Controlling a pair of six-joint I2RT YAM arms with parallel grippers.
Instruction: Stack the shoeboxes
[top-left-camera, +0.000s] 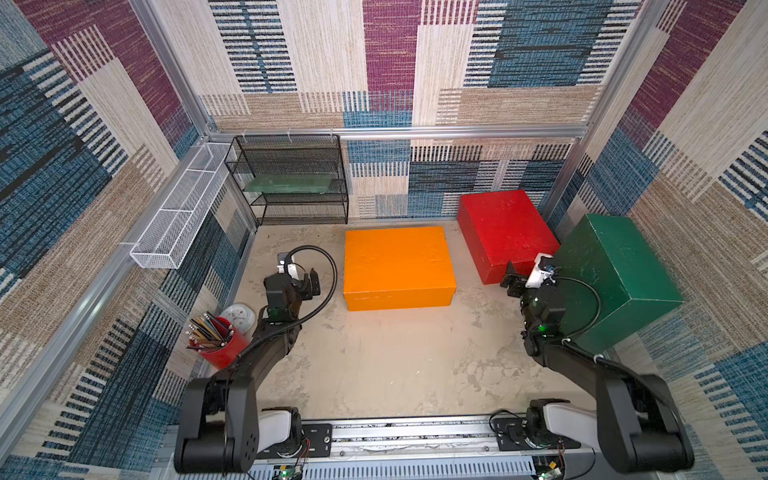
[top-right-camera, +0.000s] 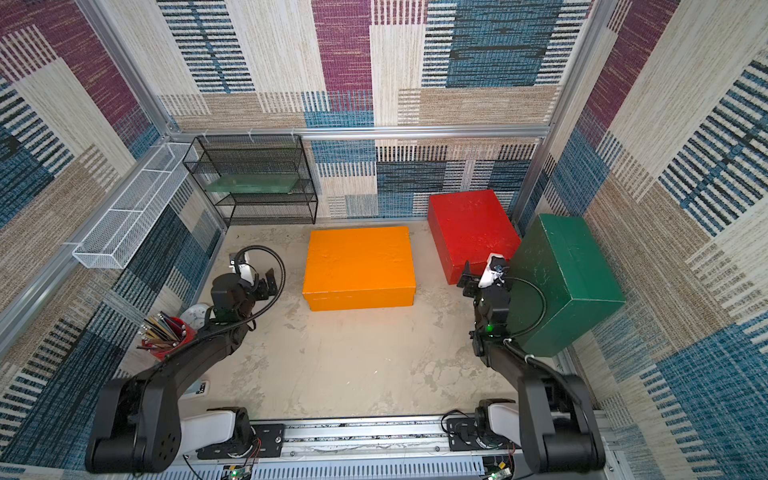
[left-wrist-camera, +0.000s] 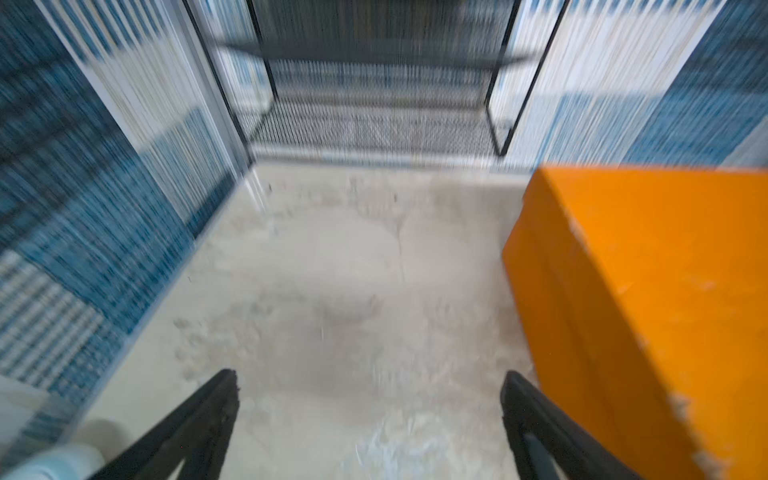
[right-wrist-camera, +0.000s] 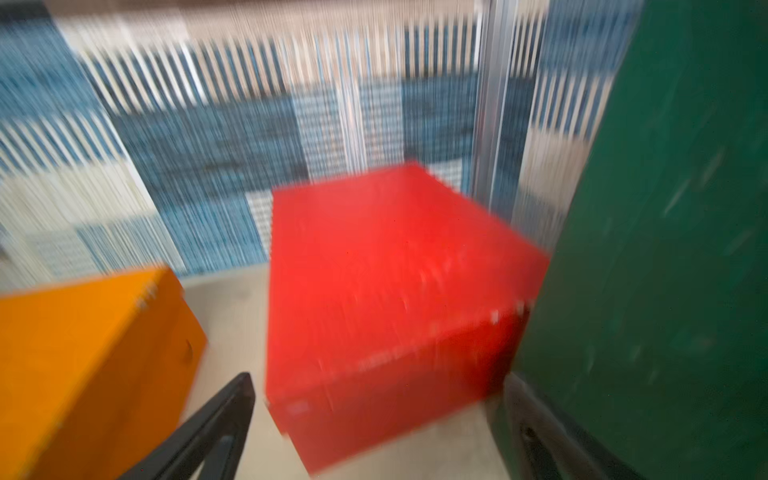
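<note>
An orange shoebox (top-left-camera: 398, 264) lies flat in the middle of the table. To its right lies a red shoebox (top-left-camera: 508, 228), turned at an angle. A taller green shoebox (top-left-camera: 628, 268) stands at the right wall, close beside the red one. In the left wrist view, my left gripper has its fingers (left-wrist-camera: 212, 424) wide apart over bare table, left of the orange box. My right gripper also stands open, facing the red box's front, with the green box on its right. Neither gripper holds anything. Both wrist views are blurred.
A black wire rack (top-left-camera: 292, 180) stands at the back left, a white mesh basket (top-left-camera: 180, 212) hangs on the left wall. A red cup (top-left-camera: 222, 352) of pens stands by the left arm. Table front and centre are otherwise clear.
</note>
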